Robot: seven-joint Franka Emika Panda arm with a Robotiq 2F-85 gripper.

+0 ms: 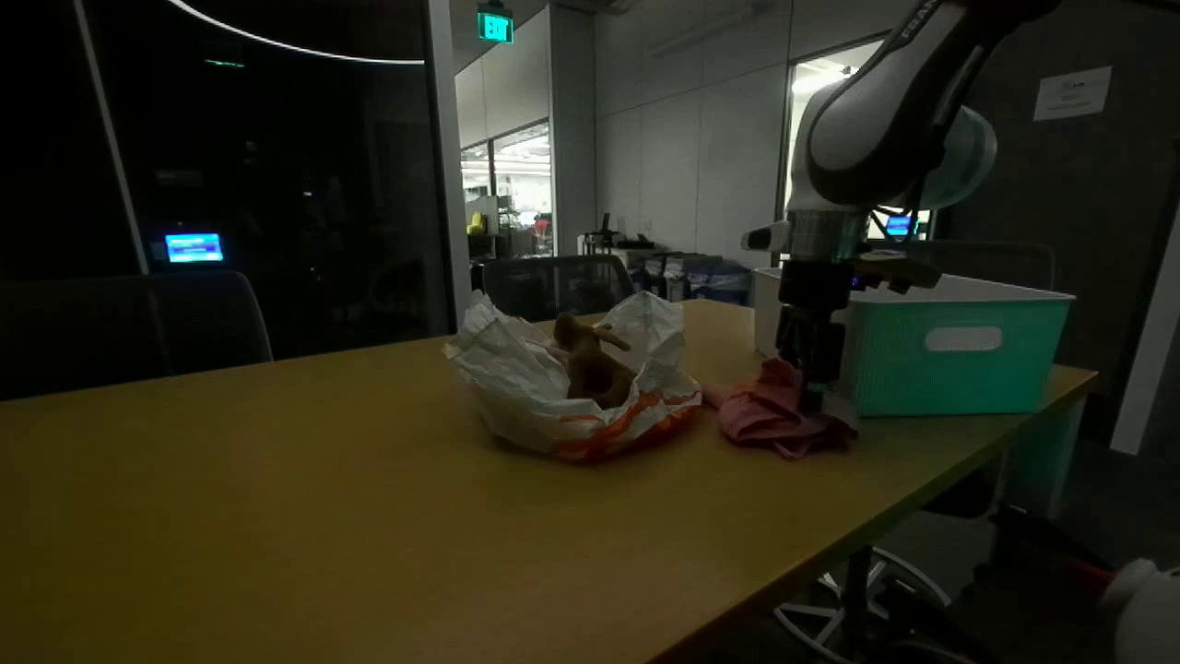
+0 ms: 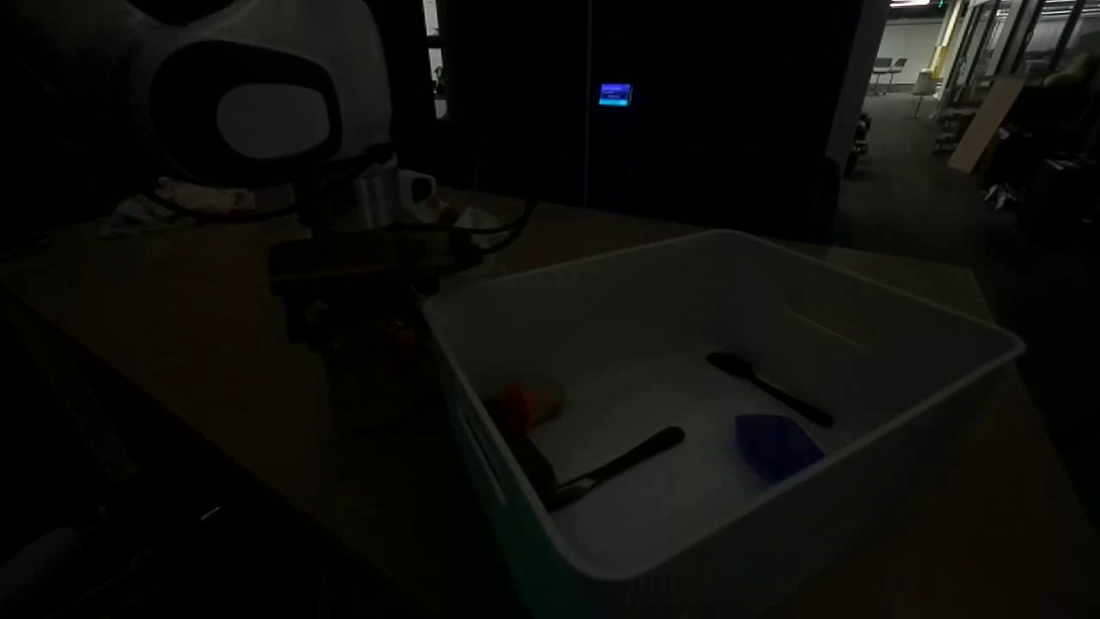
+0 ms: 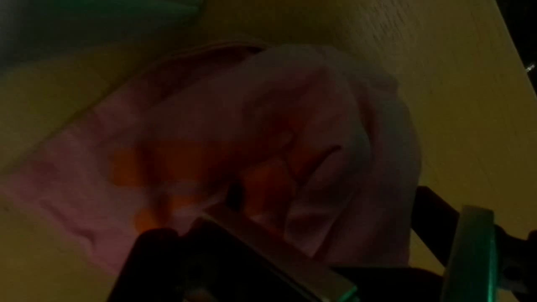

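A pink cloth lies crumpled on the table, between the plastic bag and the bin. Something orange shows among its folds in the wrist view; its shape is too dark to make out. My gripper points straight down, its tips low at the cloth. The wrist view shows the gripper open, fingers wide apart, with part of the cloth lying between and ahead of them. One finger overlaps the cloth in that view, the other is beyond its right edge. Whether they touch the cloth is unclear.
A white plastic bag holding a brown plush toy sits left of the cloth. Close behind the gripper stands a bin; inside are dark utensils and a purple object. The table's left side is clear.
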